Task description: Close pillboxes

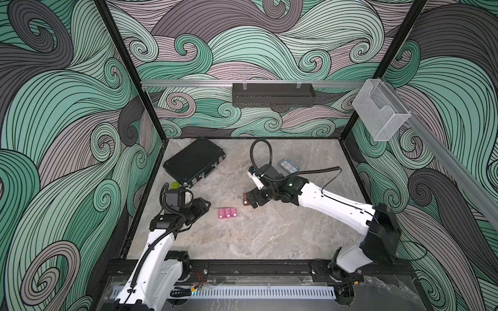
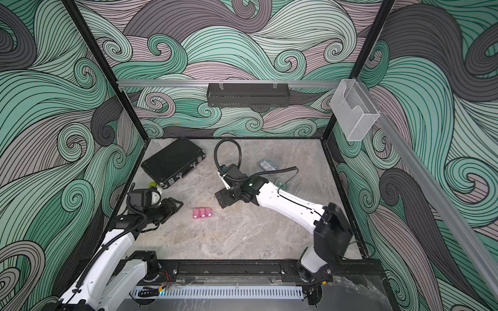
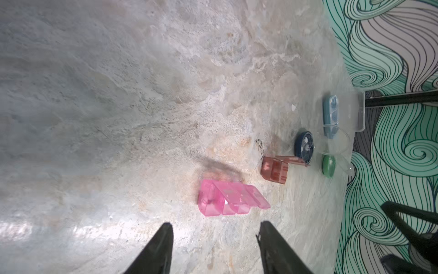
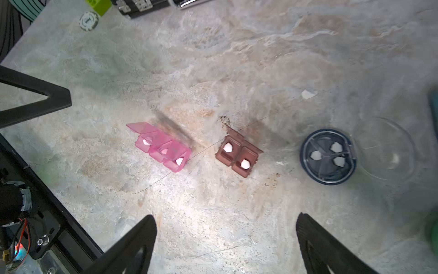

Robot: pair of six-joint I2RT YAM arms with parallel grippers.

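A pink pillbox (image 4: 159,146) with lid raised and pills inside lies at centre-left, in front of my open left gripper. My open right gripper is over the middle, above a brown pillbox (image 4: 237,157) with raised lid and two pills. Beside that are a round navy pillbox (image 4: 327,162), clear lid swung open, three pills showing, a green pillbox (image 3: 328,165), and a blue pillbox (image 1: 288,165) at the back right.
A black case (image 1: 193,160) lies at the back left, with a lime block (image 4: 98,5) by it. The front of the table is mostly clear.
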